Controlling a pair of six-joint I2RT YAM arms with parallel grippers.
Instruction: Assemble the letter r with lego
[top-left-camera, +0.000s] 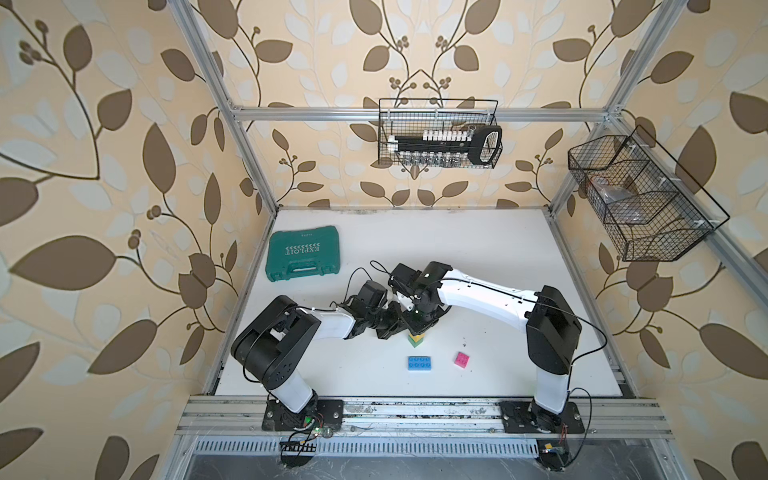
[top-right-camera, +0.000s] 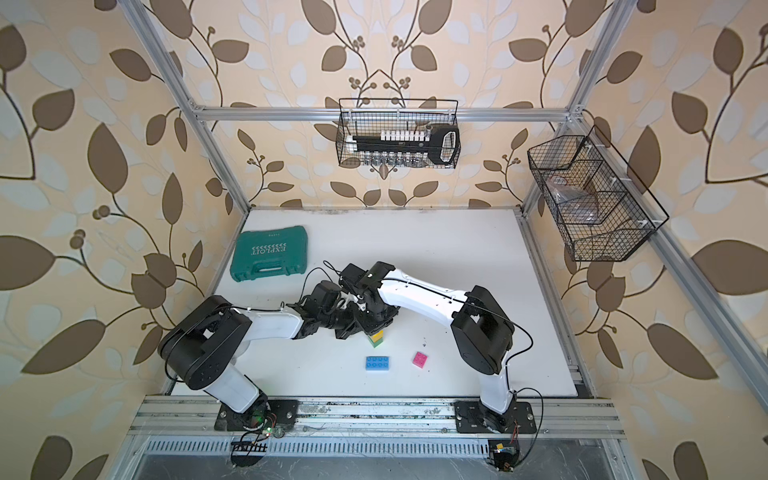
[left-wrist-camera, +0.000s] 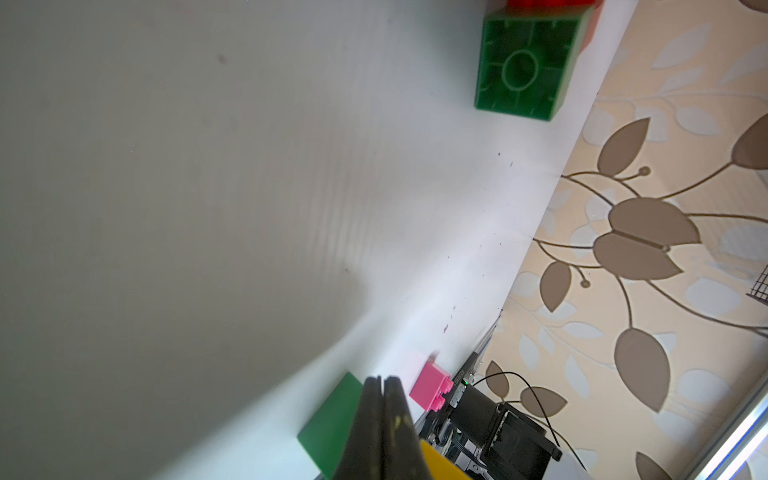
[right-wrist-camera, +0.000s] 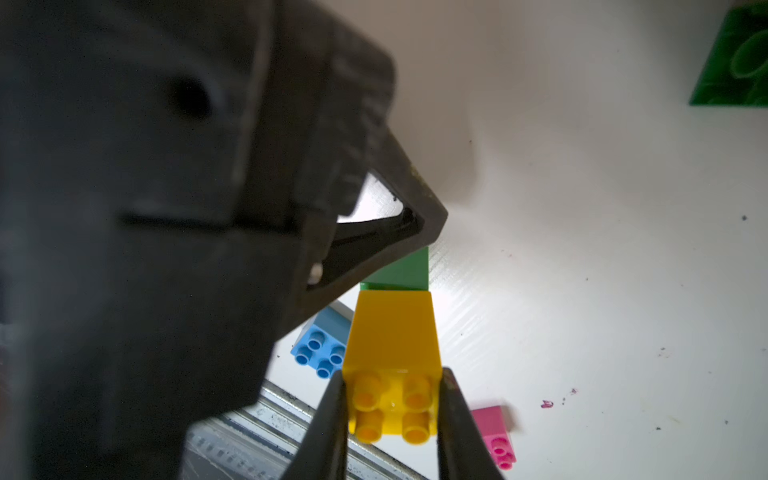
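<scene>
My right gripper is shut on a yellow brick (right-wrist-camera: 393, 328), just above a green brick (right-wrist-camera: 397, 269). My left gripper is shut beside them, with nothing visible between its fingers; the yellow and green (left-wrist-camera: 332, 416) show behind its fingertips. A blue brick (top-left-camera: 419, 363) lies toward the front, and a pink brick (top-left-camera: 461, 360) to its right. In the left wrist view, another green brick (left-wrist-camera: 528, 60) with red pieces (left-wrist-camera: 544, 4) lies apart; both arms hide it in the top views.
A green case (top-left-camera: 302, 252) lies at the back left. Wire baskets (top-left-camera: 648, 200) hang above the table on the back and right frame. The back and right parts of the tabletop (top-left-camera: 496, 240) are clear, and the two arms are close together at the centre.
</scene>
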